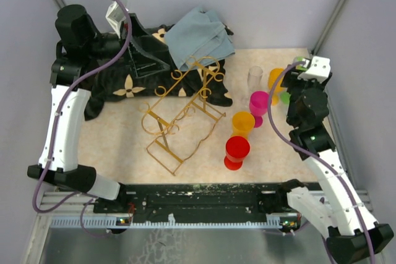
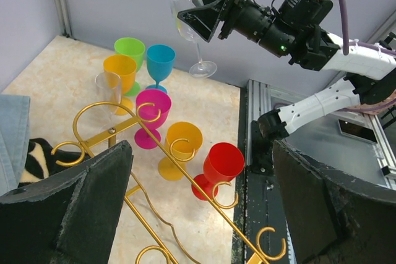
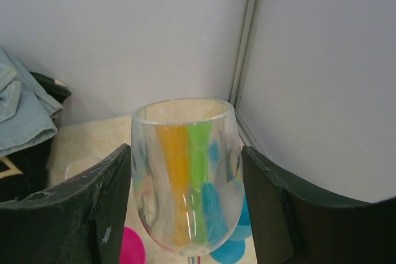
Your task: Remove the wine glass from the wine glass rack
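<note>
The gold wire rack (image 1: 162,120) stands in the middle of the table with no glass hanging on it. Between the fingers of my right gripper is the bowl of a clear wine glass (image 3: 184,180); both fingers meet its sides. The left wrist view shows the glass's foot (image 2: 203,70) hanging in the air, stem downward and slightly tilted, over the right part of the table. My left gripper is open and empty, above the rack's left side, over the dark cloth.
Standing right of the rack are glasses in red (image 1: 236,151), yellow (image 1: 243,123), magenta (image 1: 260,104), and clear (image 1: 254,79). Orange, green (image 2: 130,47) and blue (image 2: 160,62) ones stand below the right gripper. Folded blue cloth (image 1: 198,35) lies at the back. The table's front right is clear.
</note>
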